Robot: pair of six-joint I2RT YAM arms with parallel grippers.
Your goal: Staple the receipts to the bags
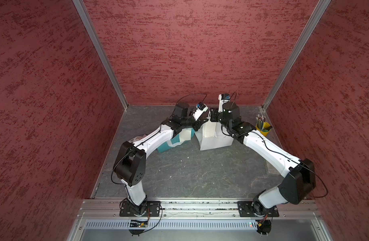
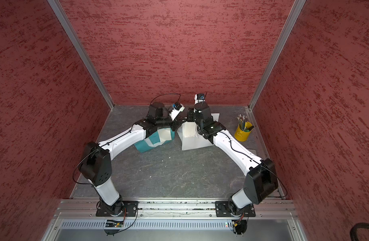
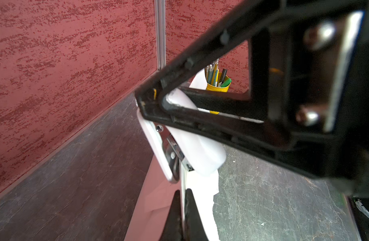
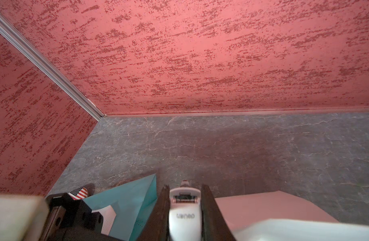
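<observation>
A white bag [image 1: 220, 141] stands mid-table with a pale receipt [image 1: 209, 129] against its front. At its top edge, my left gripper is shut on the thin white layers; whether the receipt is among them cannot be told. The white stapler [image 3: 198, 150] is held in my right gripper, shut around its body. In the left wrist view the stapler's mouth straddles the top edge just beyond my left fingertips. To the left lies a teal bag [image 2: 146, 142], a receipt [image 2: 164, 134] on its front.
A yellow cup [image 2: 242, 133] of pens stands at the right. Behind the teal bag, a small striped item [image 4: 78, 193] shows at the left. Both grippers are close together. The front table area [image 1: 192, 172] is clear.
</observation>
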